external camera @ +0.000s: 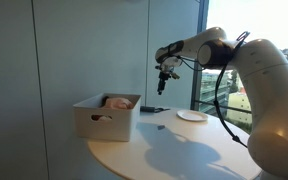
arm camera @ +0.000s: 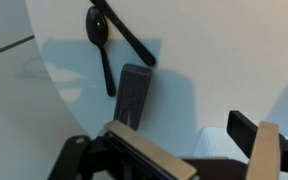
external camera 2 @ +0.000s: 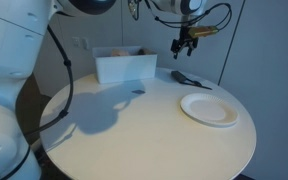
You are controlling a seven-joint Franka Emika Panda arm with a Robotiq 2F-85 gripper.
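My gripper (external camera: 162,86) hangs above the far part of the round white table, open and apart from the things below it. In exterior view 2 the gripper (external camera 2: 182,48) is over the dark utensils (external camera 2: 189,80) behind the plate. From the wrist, a black spoon (arm camera: 97,28), a thin black handle (arm camera: 124,33) and a dark, block-like object (arm camera: 133,92) lie on the table. The gripper's black parts fill the bottom of this view, with nothing seen held. A white plate (external camera 2: 210,109) lies flat and empty.
A white bin (external camera: 108,121) with pinkish and brown contents (external camera: 116,103) stands at the table's edge. A small grey item (external camera: 161,127) lies between bin and plate. The table's near part (external camera 2: 134,145) is clear. A ridged white thing (arm camera: 220,143) shows beside the gripper.
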